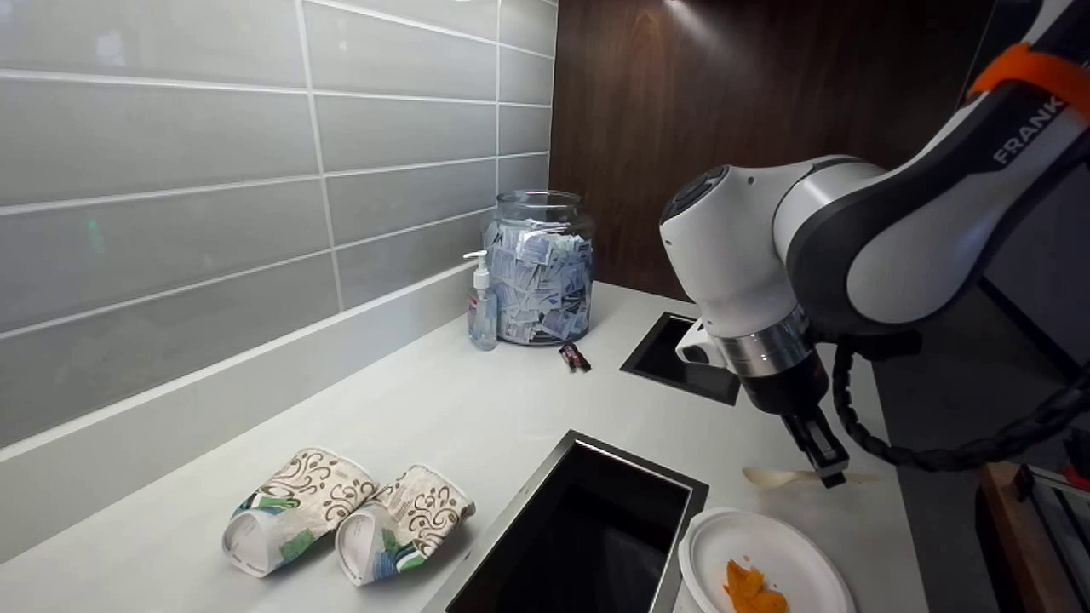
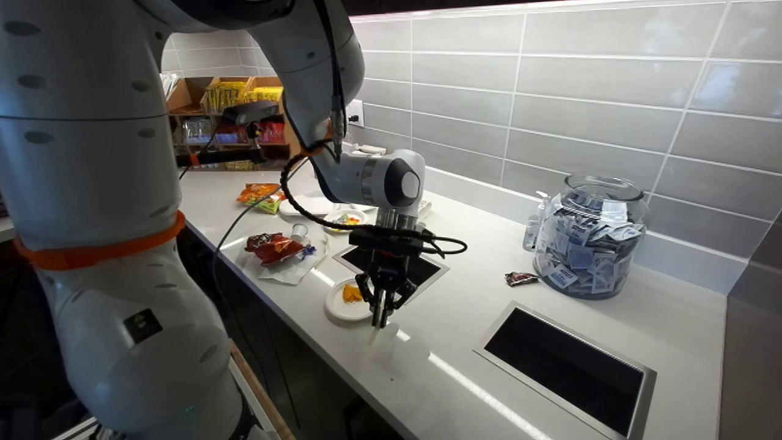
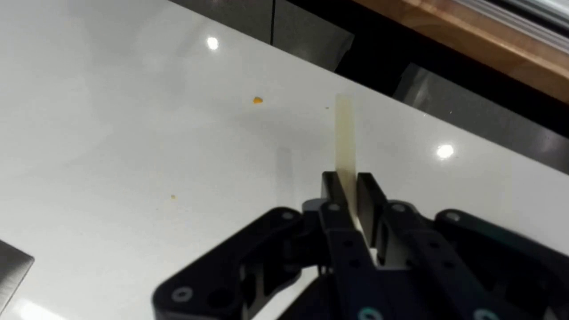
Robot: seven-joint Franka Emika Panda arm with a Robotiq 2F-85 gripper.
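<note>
A pale, wooden-looking spoon [image 1: 768, 477] is held roughly level between the tips of my gripper [image 1: 834, 478]. Its bowl points left in exterior view 1, and its handle sticks out to the right. From the wrist, the flat handle [image 3: 345, 128] runs forward between the closed fingers of the gripper; the bowl is out of sight there. The white plate [image 1: 695, 557] bearing orange pieces [image 1: 753, 591] sits on the near side of the gripper. In exterior view 2 that plate [image 2: 335, 311] is just left of the gripper [image 2: 380, 311].
A dark rectangular counter opening [image 1: 588, 526] lies left of the plate, another [image 1: 664, 358] farther back. Two crumpled paper cups [image 1: 301, 501] lie at the left. A big jar of packets [image 1: 542, 286] and a pump bottle [image 1: 482, 312] stand by the wall. Orange crumbs [image 3: 257, 99] dot the counter.
</note>
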